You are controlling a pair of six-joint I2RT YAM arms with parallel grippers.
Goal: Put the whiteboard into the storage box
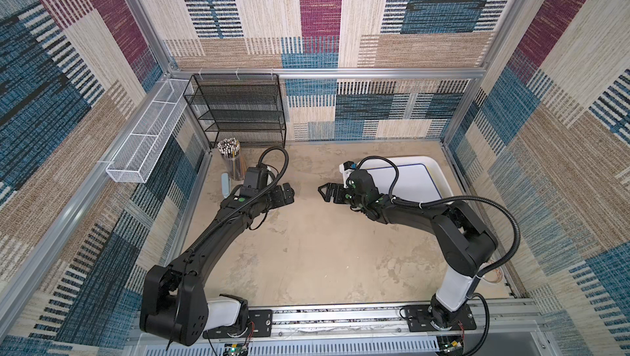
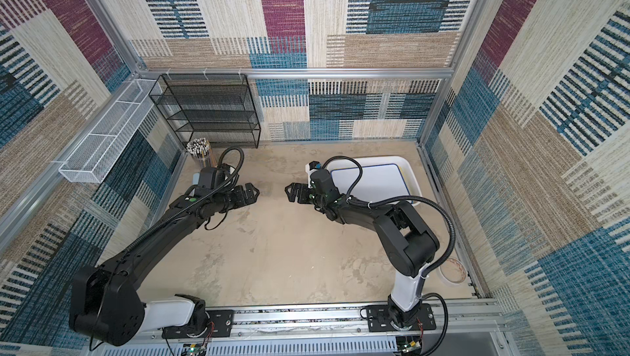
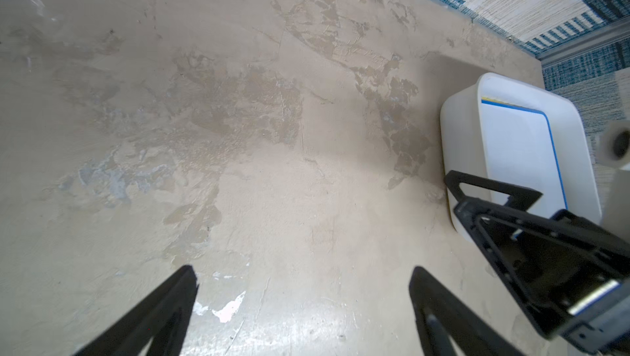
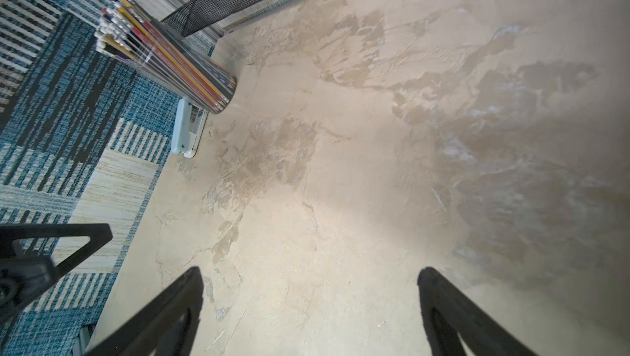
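Note:
The whiteboard, white with a blue edge, lies inside the white storage box at the back right of the table. In the left wrist view, the whiteboard shows within the walls of the box. Nothing is between the fingers of my left gripper, which stands open over the table left of centre. My right gripper is open and empty too. It hovers just left of the box, and its arm hides the box's near left part in both top views.
Left of centre at the back stand a cup of pencils and a black mesh rack. A light blue item lies near the cup. A white wire basket hangs on the left wall. The table's middle is clear.

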